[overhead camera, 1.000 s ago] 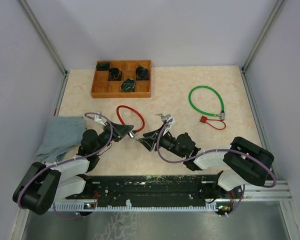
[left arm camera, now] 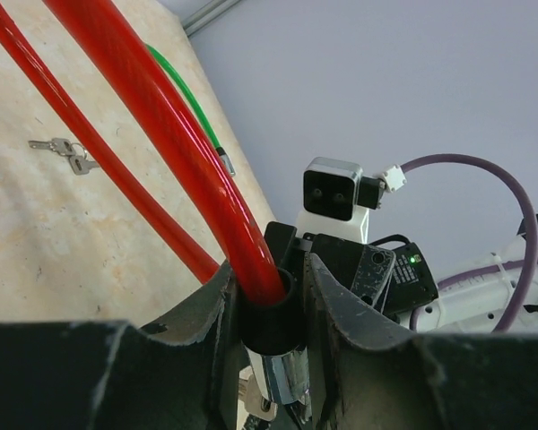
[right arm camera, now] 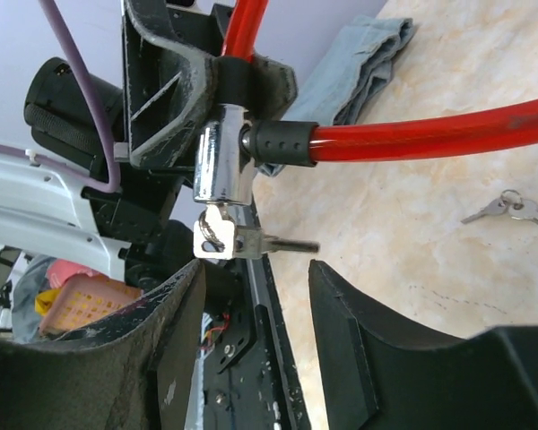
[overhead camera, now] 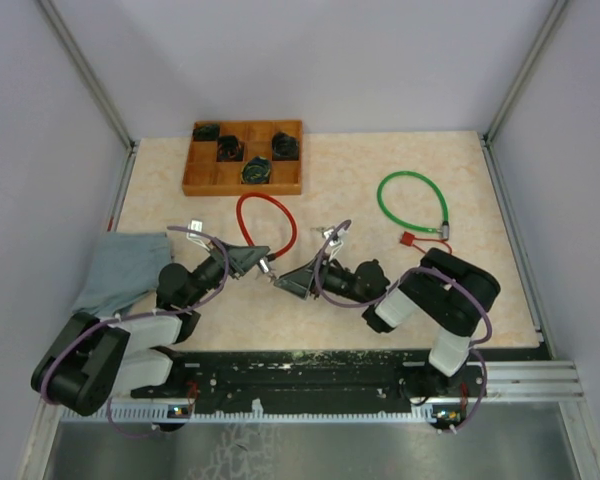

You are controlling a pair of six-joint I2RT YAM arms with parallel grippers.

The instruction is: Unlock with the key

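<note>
A red cable lock (overhead camera: 292, 225) is raised in my left gripper, whose fingers close round the black collar and silver lock body (right arm camera: 220, 161). A key (right arm camera: 242, 242) is at the bottom of the lock body, another key hanging with it. My right gripper stands open just in front of that key, apart from it as far as shows. Spare keys on a ring (right arm camera: 511, 206) lie on the table.
A wooden compartment tray (overhead camera: 242, 130) is at the back left, a folded grey cloth (overhead camera: 120, 270) at the left. A green cable lock (overhead camera: 400, 222) with a red-tagged item lies at the right. The table's middle back is clear.
The red lock and left gripper have shifted slightly, the loop rising toward the back. The right arm has swung in its rear joints, its gripper staying near the lock.
</note>
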